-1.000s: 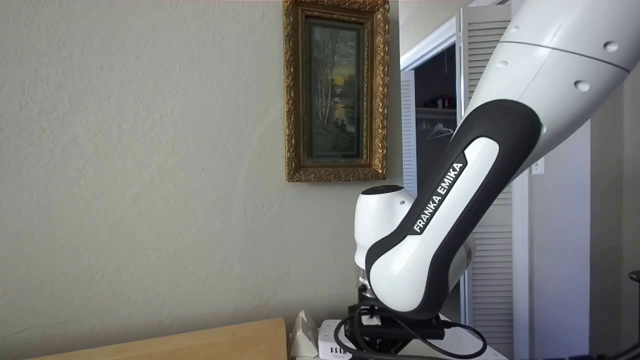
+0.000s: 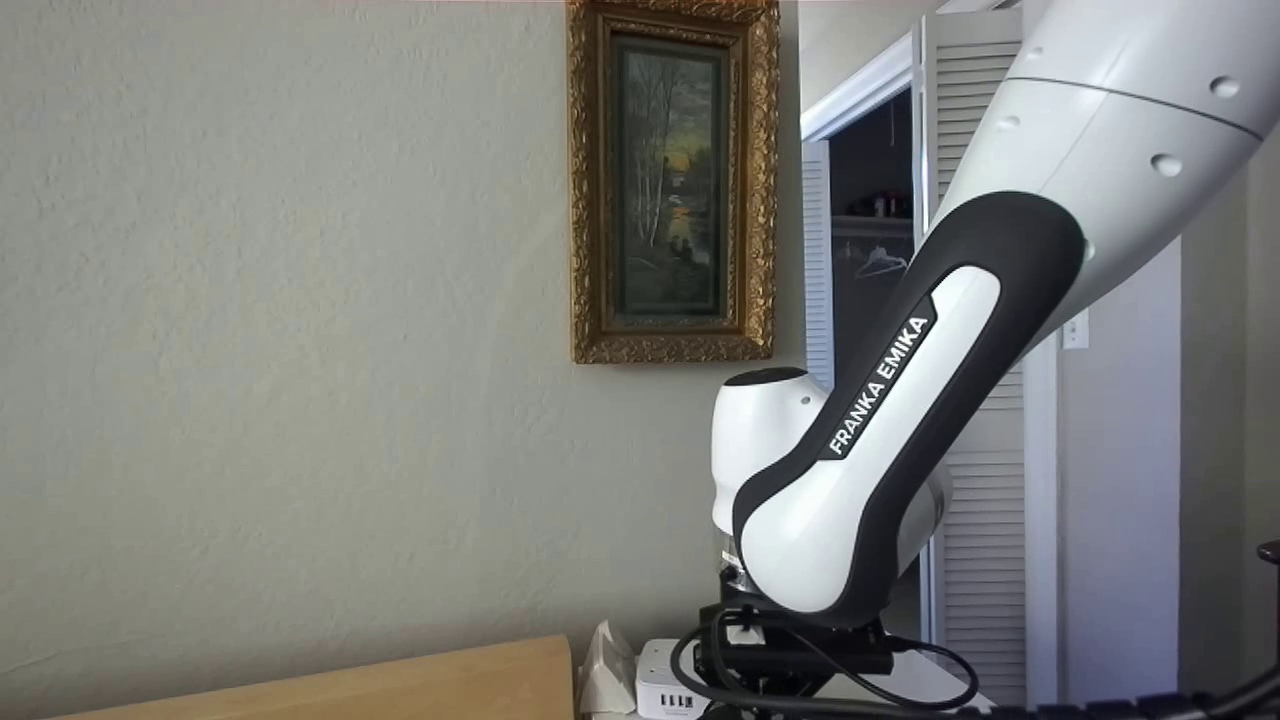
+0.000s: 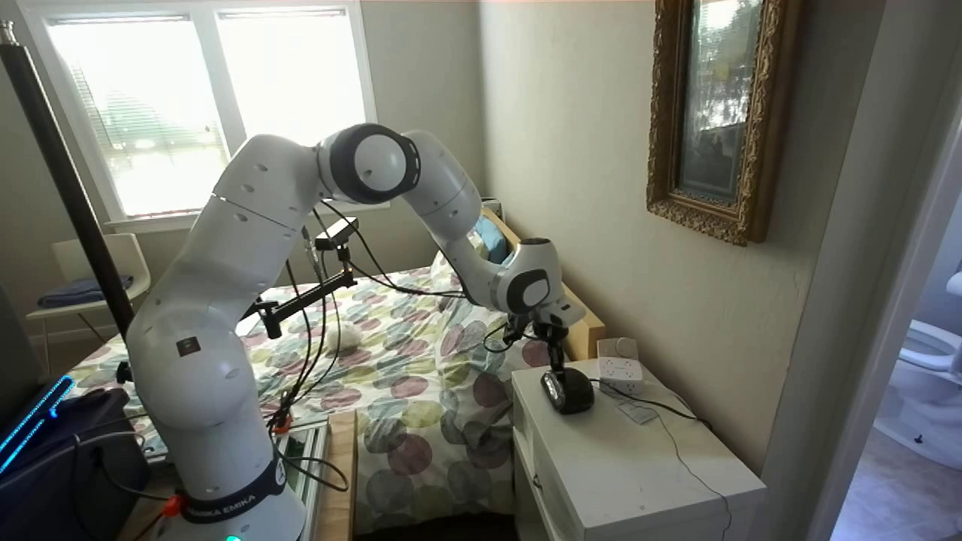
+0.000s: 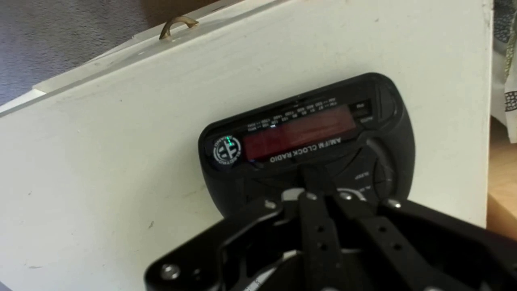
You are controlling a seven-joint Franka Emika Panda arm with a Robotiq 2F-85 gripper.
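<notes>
A black AM/FM clock radio (image 4: 300,138) with a dark red display lies on the white dresser top (image 4: 121,145). Its lower part is hidden behind my gripper in the wrist view. The fingers are together, and nothing shows between them. From the side, in exterior view 2, my gripper (image 3: 555,365) points straight down with its tips at the top of the clock radio (image 3: 570,393). Whether they touch it, I cannot tell. Only the upper part of the hand appears in exterior view 1.
A white power strip (image 3: 620,368) stands behind the radio by the wall, with cables across the dresser. The bed's wooden headboard (image 3: 584,323) rises close to the arm. The dresser's front right portion (image 3: 663,482) is mostly clear. A brass drawer handle (image 4: 178,23) juts from the dresser.
In exterior view 1 the forearm and hand have risen slightly. The wall, picture and power strip stand as before.
</notes>
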